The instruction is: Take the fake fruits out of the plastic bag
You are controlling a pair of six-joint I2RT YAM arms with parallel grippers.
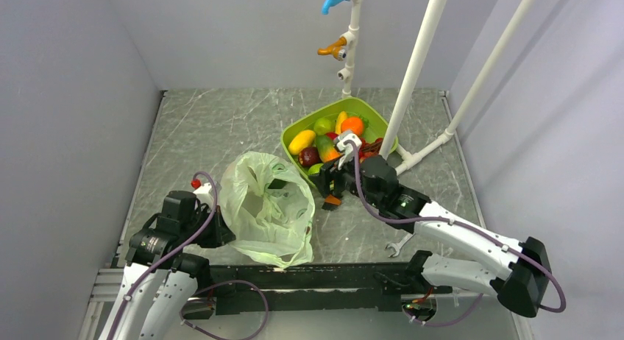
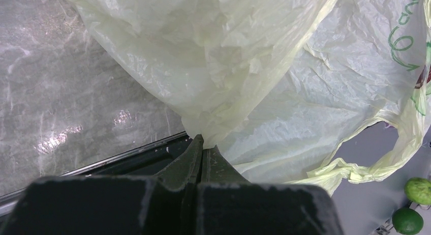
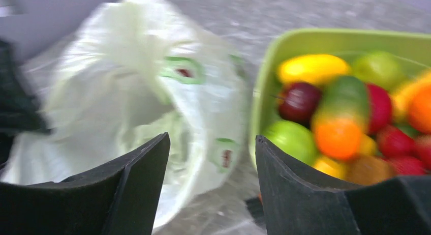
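Note:
A pale green plastic bag (image 1: 257, 229) stands with its mouth gaping; only crumpled plastic shows inside, and folds hide part of it. My left gripper is shut with a pinch of the bag's rim between its fingertips. Several fake fruits, among them a dark red apple (image 3: 300, 104), a yellow mango (image 3: 314, 68) and a green apple (image 3: 290, 142), lie in the green tub (image 3: 269, 67). My right gripper is open and empty, above the gap between bag and tub. The right wrist view is blurred.
A small black-and-orange item (image 1: 332, 202) lies in front of the tub. A wrench (image 1: 398, 244) rests near the front edge. White pipes (image 1: 421, 60) rise beside the tub. The counter (image 1: 213, 130) is clear at the back left.

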